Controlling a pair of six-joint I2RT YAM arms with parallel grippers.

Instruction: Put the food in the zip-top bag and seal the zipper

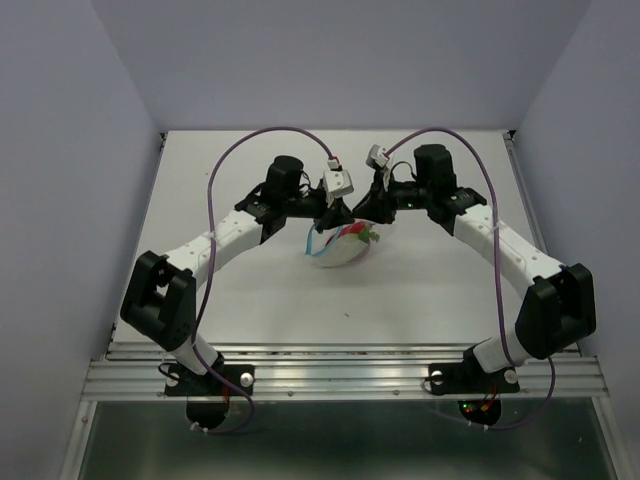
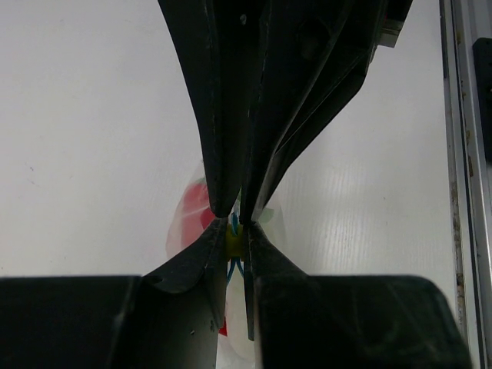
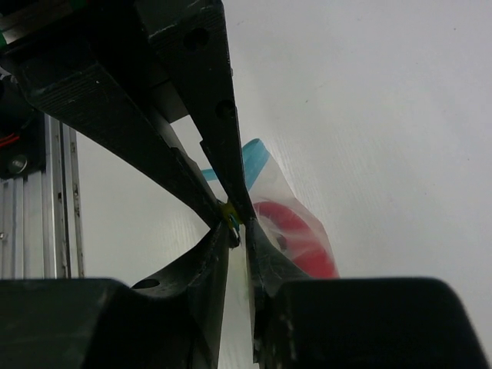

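Between the two arms in the top view stands the clear zip top bag (image 1: 343, 250), with a blue strip (image 1: 313, 242) along its edge. Red and green food (image 1: 360, 233) shows through it. My left gripper is shut on the bag's blue edge, a small yellow piece (image 2: 234, 240) between its fingers. Close against it, my right gripper is part open, its fingertips a narrow gap apart at the same edge. In the right wrist view, red food (image 3: 296, 238) shows behind the fingers. How much of the zipper is closed cannot be made out.
The white table (image 1: 250, 300) is bare around the bag. A metal rail (image 1: 345, 370) runs along its front edge. The two grippers nearly touch, leaving little room between them.
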